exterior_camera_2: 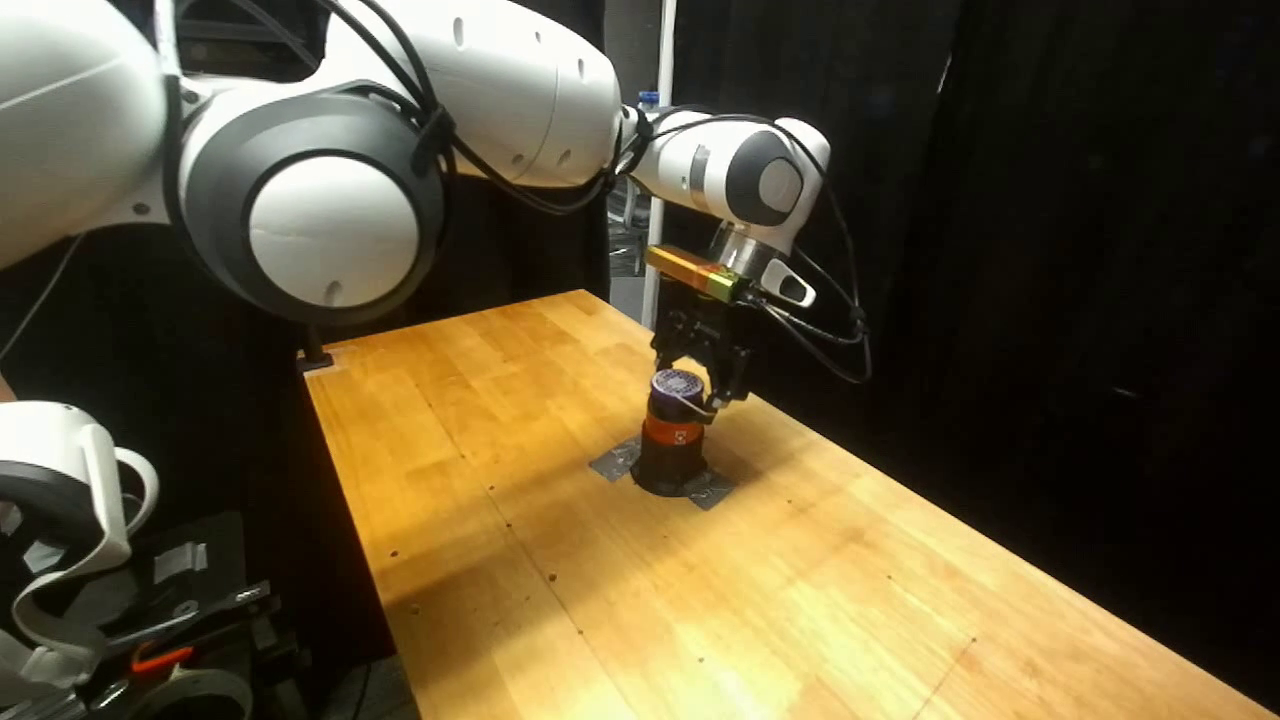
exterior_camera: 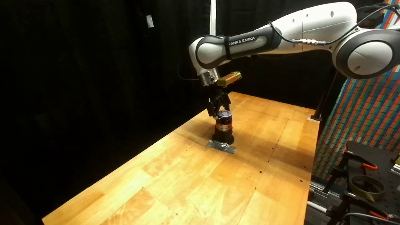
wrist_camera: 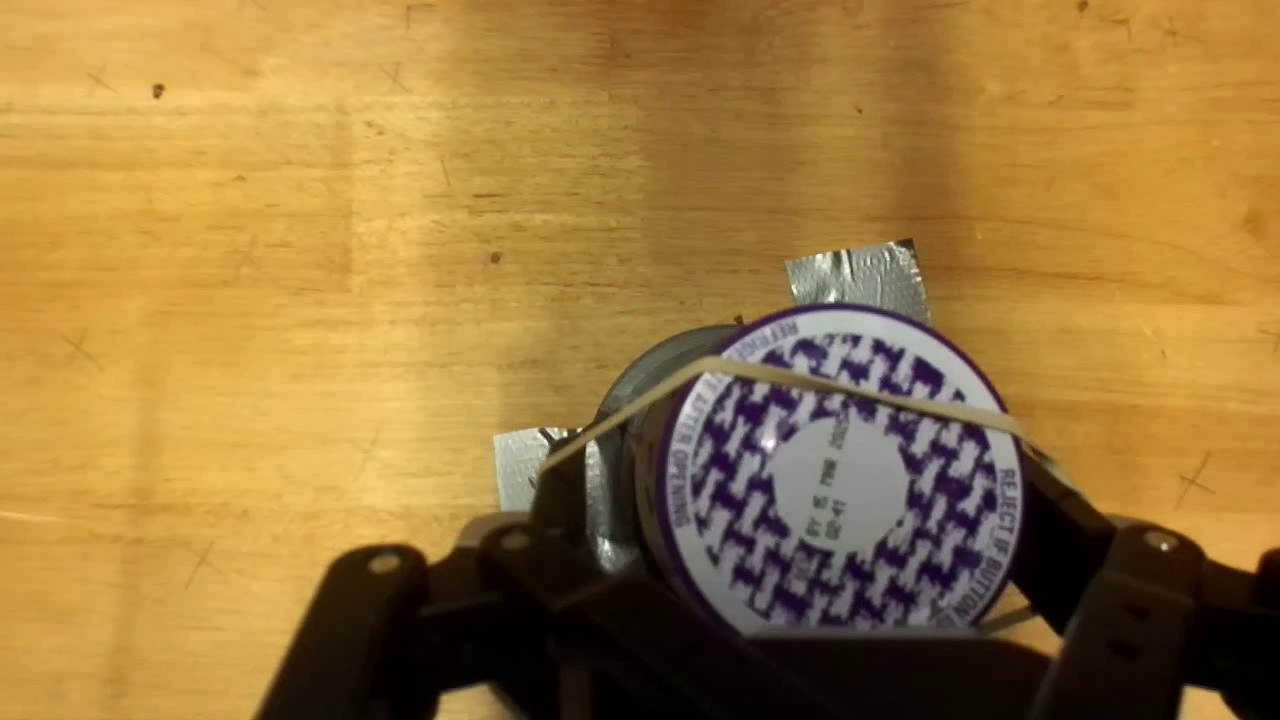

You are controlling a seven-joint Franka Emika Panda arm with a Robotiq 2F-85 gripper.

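Observation:
A jar with a purple-and-white patterned lid (wrist_camera: 840, 486) and an orange label band (exterior_camera: 223, 127) stands upright in a black round base (exterior_camera_2: 667, 470). Silver tape (exterior_camera: 221, 146) holds this base to the table. My gripper is open at lid height, its fingers (wrist_camera: 558, 492) on opposite sides of the lid with the lid between them. On the left in the wrist view a gap shows between finger and lid; contact on the right is unclear. A tan rubber band (wrist_camera: 840, 386) is stretched from finger to finger across the lid's top.
The wooden table (exterior_camera: 168, 180) is otherwise bare, with wide free room around the jar. Black curtains hang behind it. Off its edge stands a dark side bench (exterior_camera: 375, 165) with clamps and a tape roll (exterior_camera: 366, 187).

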